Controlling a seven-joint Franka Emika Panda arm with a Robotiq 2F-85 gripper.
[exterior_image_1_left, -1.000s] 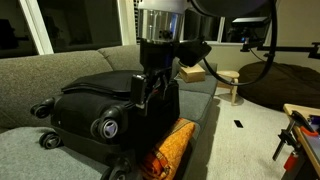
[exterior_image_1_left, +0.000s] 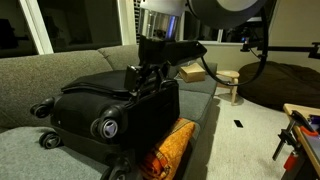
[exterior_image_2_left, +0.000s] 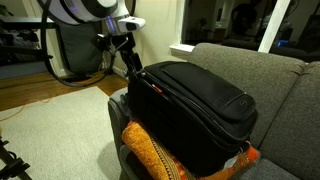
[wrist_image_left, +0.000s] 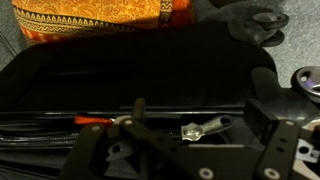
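A black wheeled suitcase (exterior_image_1_left: 90, 108) lies on its side on the grey couch, partly over an orange patterned cushion (exterior_image_2_left: 155, 155). My gripper stands open above the suitcase's zipped side. In the wrist view, a silvery zipper pull (wrist_image_left: 205, 128) lies on the suitcase below the gap between the fingers, and a red strip (wrist_image_left: 92, 120) shows by the left finger. From the second exterior view, the gripper (exterior_image_2_left: 133, 62) is at the suitcase's near upper edge. Whether the fingertips touch the suitcase cannot be told.
The couch backrest (exterior_image_1_left: 40, 80) runs behind the suitcase. Its wheels (exterior_image_1_left: 110, 128) stick out on one side. A cardboard box (exterior_image_1_left: 193, 72) sits farther along the couch. Open carpet (exterior_image_1_left: 240, 130) lies beside it, with a wooden table (exterior_image_1_left: 305, 140) at the right.
Over the last second my gripper has risen and turned slightly at the suitcase's edge. The suitcase and cushion look unmoved.
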